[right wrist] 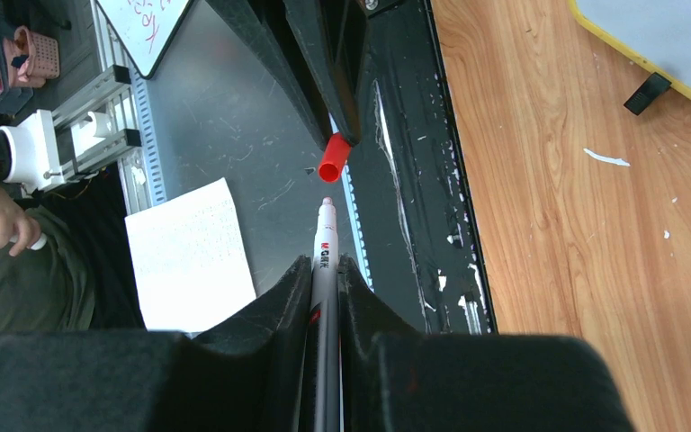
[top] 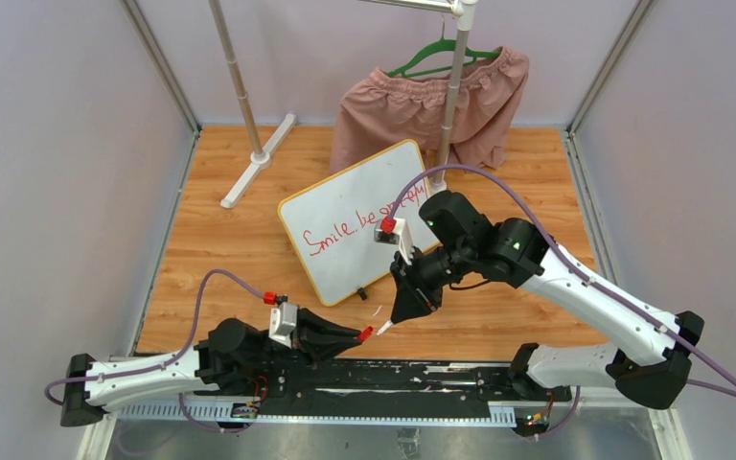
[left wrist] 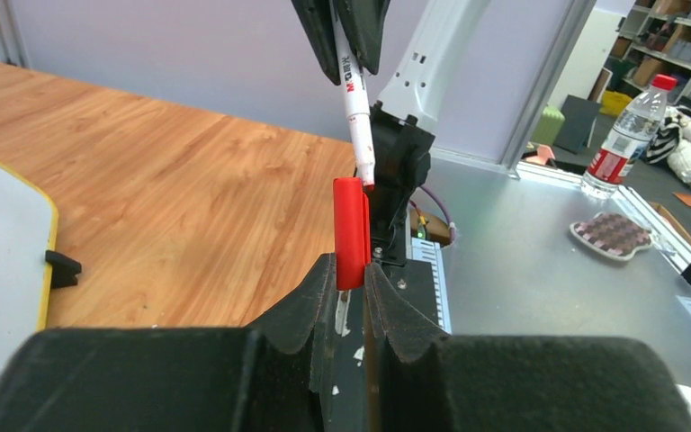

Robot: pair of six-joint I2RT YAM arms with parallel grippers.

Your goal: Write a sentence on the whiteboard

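On the yellow-edged whiteboard (top: pixel 340 254) stands red handwriting, "Smile be", with the last word partly covered by my right arm in the top view. A red cap (left wrist: pixel 349 232) sticks out of my left gripper, which is shut on it. My right gripper is shut on a white marker (right wrist: pixel 326 236). In the right wrist view the marker's tip points at the cap's open end, with a small gap showing between them. Both grippers meet in front of the board's lower edge, above the table's front.
Pink shorts (top: pixel 374 110) hang on a green hanger behind the board, from a rack with a white foot (top: pixel 259 161). A black clip (top: pixel 362 293) sits at the board's lower edge. Bare wood (top: pixel 201 259) lies to the left.
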